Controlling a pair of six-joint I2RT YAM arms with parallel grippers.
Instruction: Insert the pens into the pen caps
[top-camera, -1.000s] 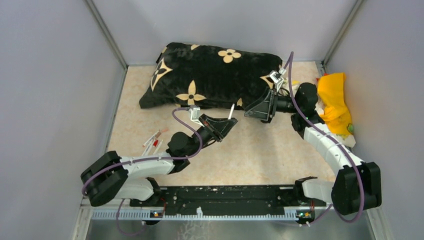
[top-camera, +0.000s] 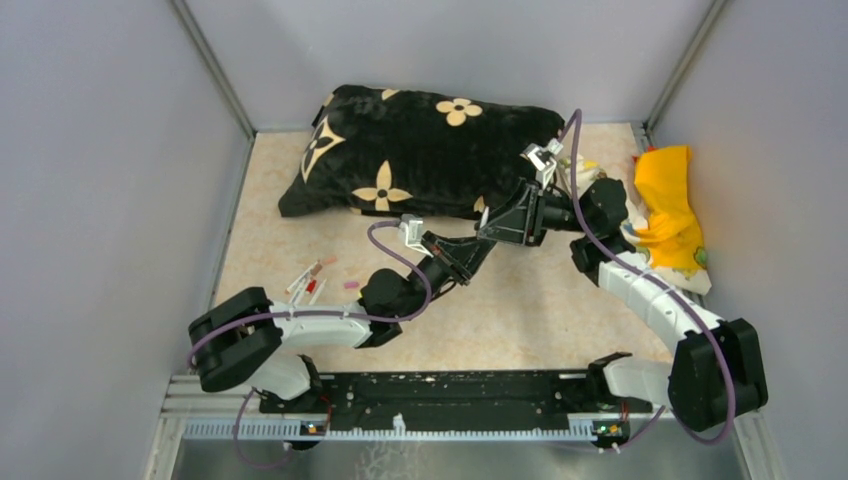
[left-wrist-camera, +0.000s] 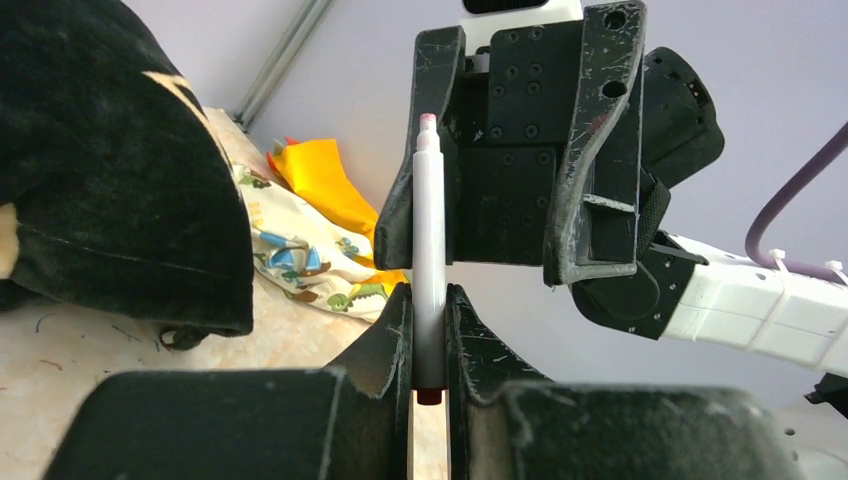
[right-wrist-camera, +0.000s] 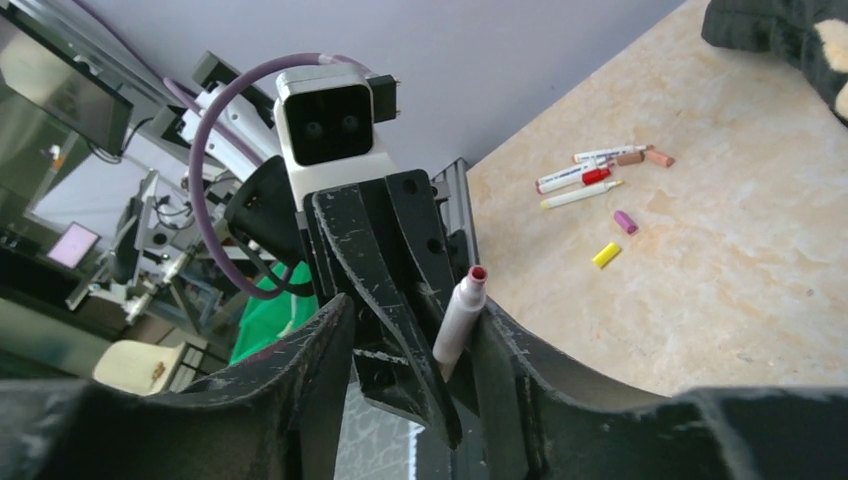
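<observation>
A white pen (left-wrist-camera: 429, 225) is clamped in my left gripper and sticks out past its fingertips. Its stepped, pinkish end points away from that gripper, and a dark red end shows at the other side. My right gripper is part open around the pen's free length (right-wrist-camera: 460, 315), which appears closer to the right-hand finger (right-wrist-camera: 495, 350) in the right wrist view; contact cannot be told. From above, the two grippers meet over mid-table, the pen (top-camera: 484, 217) showing between them. Loose caps lie on the table: purple (right-wrist-camera: 625, 222), yellow (right-wrist-camera: 606, 255), red (right-wrist-camera: 596, 176) and brownish ones (right-wrist-camera: 628, 158).
Several white pens (right-wrist-camera: 582, 194) lie beside the caps at the table's left. A black flowered cushion (top-camera: 430, 150) spans the back. Yellow cloth (top-camera: 665, 195) is heaped at the right. Bare tabletop (top-camera: 520, 320) stretches in front of the grippers.
The left gripper has carried the pen rightward, up to the right gripper. The right gripper has shifted slightly left. Earlier a gap lay between them; now they overlap in the top view.
</observation>
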